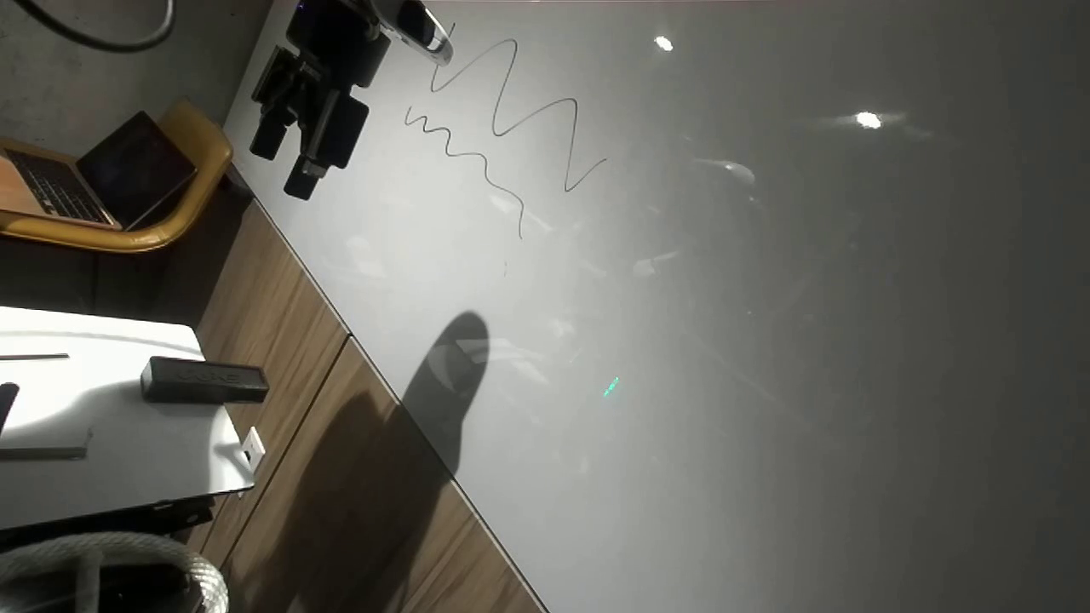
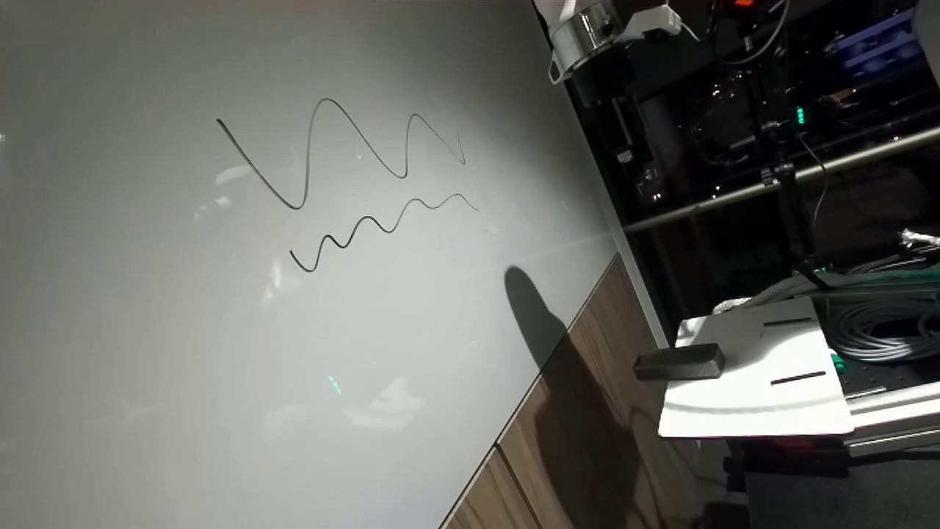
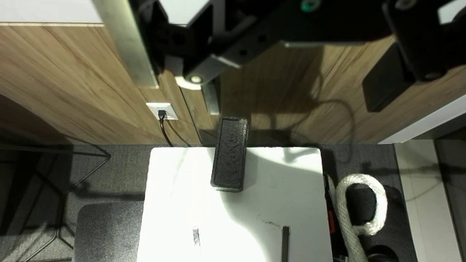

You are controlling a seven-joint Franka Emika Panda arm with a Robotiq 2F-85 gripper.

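Observation:
A black eraser (image 3: 230, 155) rests on the white tabletop (image 3: 183, 174), its far end by the table edge nearest the wood panel. In exterior view 2 the same eraser (image 2: 679, 362) overhangs that edge slightly. My gripper (image 1: 283, 165) hangs high in front of the whiteboard (image 1: 766, 358), well clear of the eraser. It is open, with its fingers apart and nothing between them. Two dark wavy lines mark the board: a larger zigzag (image 2: 308, 159) and a smaller wave (image 2: 359, 222) below it.
A coil of white rope (image 3: 380, 209) lies beside the table. A power outlet (image 3: 162, 111) with a plugged cord is on the wood panel. A yellow chair (image 1: 209, 153) holds a laptop (image 1: 61, 189). The space above the tabletop around the eraser looks free.

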